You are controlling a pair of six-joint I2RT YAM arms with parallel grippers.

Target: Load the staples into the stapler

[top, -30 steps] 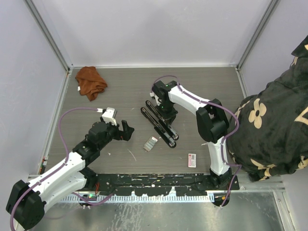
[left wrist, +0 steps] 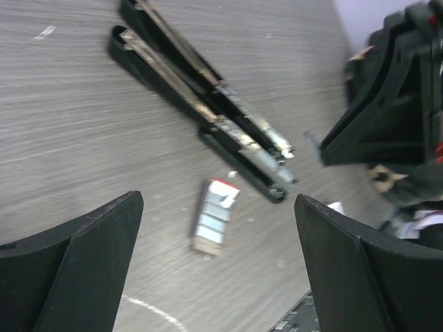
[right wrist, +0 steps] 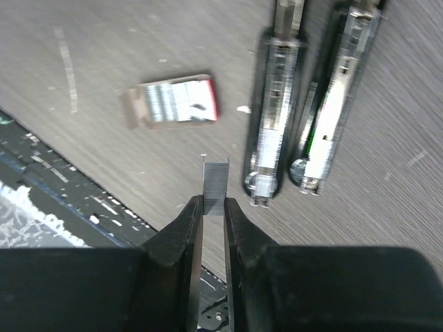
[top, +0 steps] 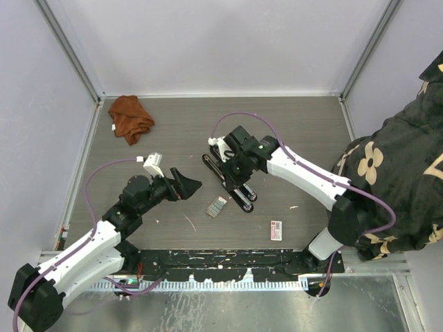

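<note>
Two opened black staplers (top: 239,197) (left wrist: 169,79) lie side by side, slanting across the middle of the table. In the right wrist view, silvery channels run along the near stapler (right wrist: 275,114) and the farther one (right wrist: 336,111). My right gripper (top: 230,185) is shut on a small grey staple strip (right wrist: 215,180), held beside the end of one stapler and apart from it in that view. An open box of staples (top: 217,207) (left wrist: 213,216) (right wrist: 176,102) rests beside the staplers. My left gripper (top: 194,190) hangs open and empty to the left of them.
A small white-and-red box (top: 276,230) lies at the front right. A brown cloth (top: 129,119) is bunched at the back left, and a dark flowered fabric (top: 394,159) hangs at the right. Bare table surrounds the staplers at the back.
My right gripper has swung left and forward across the staplers, its forearm now more level. The left gripper has shifted slightly right and turned. The staplers and boxes look unmoved.
</note>
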